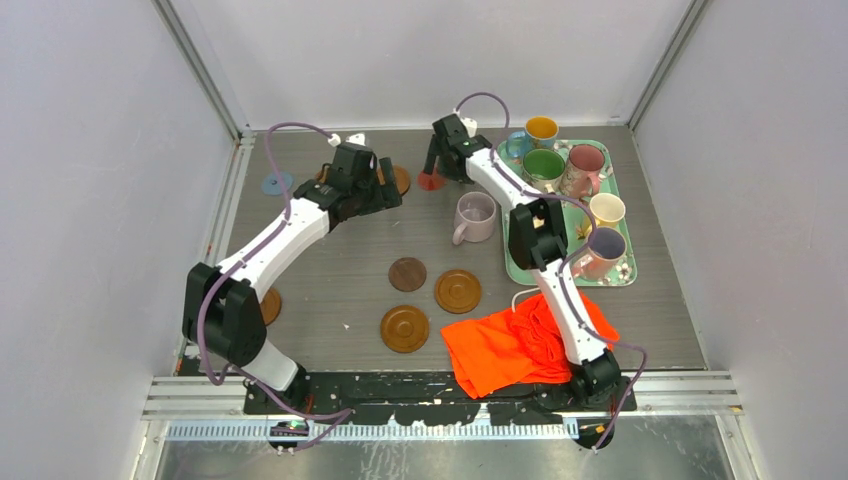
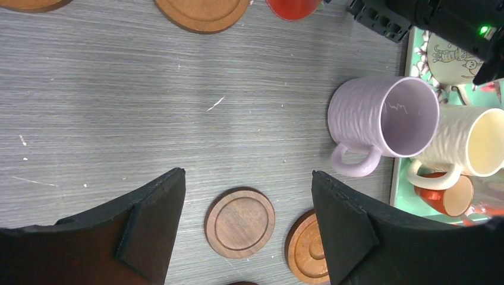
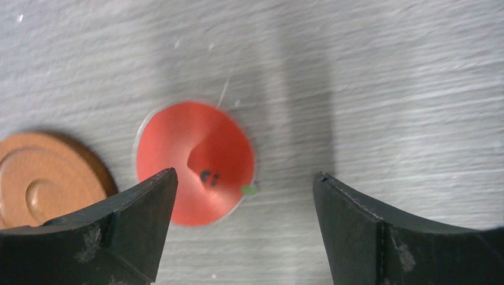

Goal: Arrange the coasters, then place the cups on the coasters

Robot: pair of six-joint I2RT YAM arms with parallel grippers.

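Observation:
A lavender mug (image 1: pixel 474 212) (image 2: pixel 356 119) stands on the table left of the green tray. My left gripper (image 1: pixel 388 180) hangs open over the table at upper middle, nothing between its fingers, up and left of the mug. My right gripper (image 1: pixel 432 152) is open above a red coaster (image 3: pixel 178 142), up and left of the mug. A wooden coaster (image 3: pixel 35 184) lies beside the red one. More coasters lie below the mug: a dark one (image 1: pixel 407 274) and two lighter ones (image 1: pixel 459 291) (image 1: pixel 405 329).
The tray (image 1: pixel 630 272) on the right holds several mugs. An orange cloth (image 1: pixel 495 350) lies at the front right. A blue coaster (image 1: pixel 277 184) is at the back left. The left middle of the table is clear.

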